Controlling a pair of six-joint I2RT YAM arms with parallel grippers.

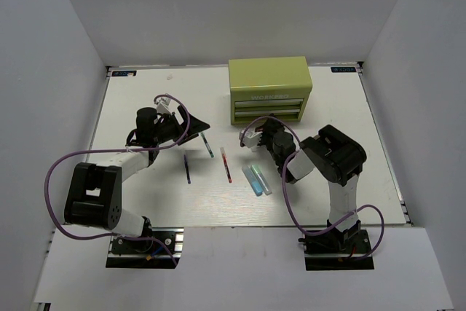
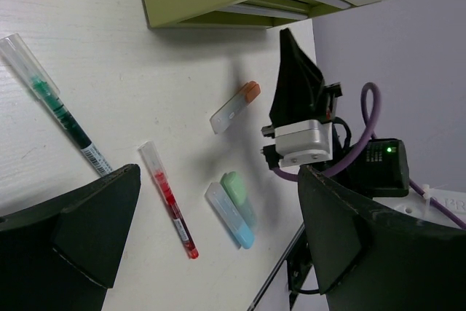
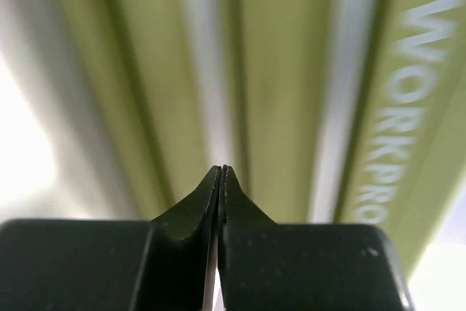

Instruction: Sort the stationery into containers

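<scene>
At the back stands a green WORKPRO drawer box (image 1: pixel 269 78), its drawers closed as far as shows. My right gripper is shut, nothing between its fingers, just in front of the drawer fronts. Over the left of the table my left gripper (image 1: pixel 196 126) hangs open and empty. Below it lie a green-inked pen (image 1: pixel 207 145), a red pen (image 1: pixel 226 165) and a dark pen (image 1: pixel 187 169). A blue-ended piece (image 2: pixel 230 215) and a green-ended piece (image 2: pixel 239 196) lie side by side. An orange-ended piece (image 2: pixel 235 107) rests beneath the right gripper.
The white tabletop (image 1: pixel 306 202) is bare at its front right and far left. Purple cables (image 1: pixel 80 152) loop along both arms. Grey walls (image 1: pixel 51 71) rise at the sides and back.
</scene>
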